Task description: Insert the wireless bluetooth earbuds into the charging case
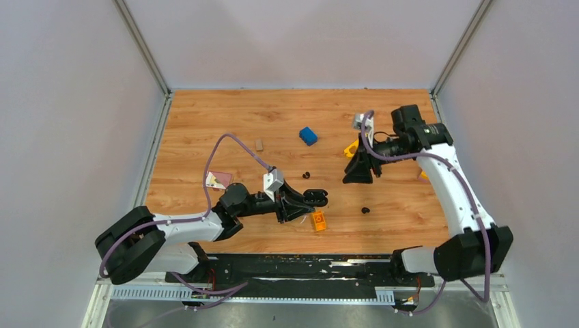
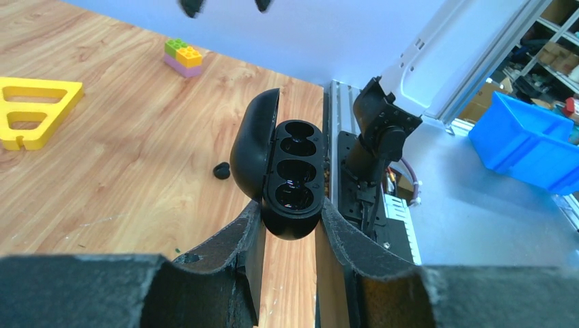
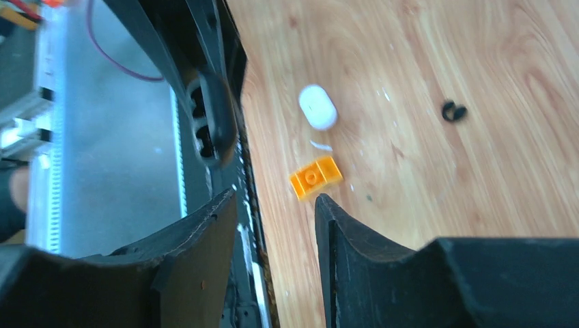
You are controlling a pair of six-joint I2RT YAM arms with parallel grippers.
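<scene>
My left gripper [image 1: 306, 205] is shut on the black charging case [image 2: 292, 179], whose lid is raised, showing its dark wells. Black earbuds lie on the wood: one [image 1: 365, 210] right of the case, also seen in the left wrist view [image 2: 221, 171], and one [image 1: 306, 175] above the case, also in the right wrist view [image 3: 453, 111]. My right gripper [image 1: 357, 175] hangs right of and above the case, part open with nothing visible between its fingers.
An orange brick [image 1: 319, 221] lies below the case, a white oval object [image 3: 317, 106] beside it. A blue brick [image 1: 308, 135], yellow piece [image 2: 37, 109] and card [image 1: 217, 180] lie around. Walls bound the wooden table.
</scene>
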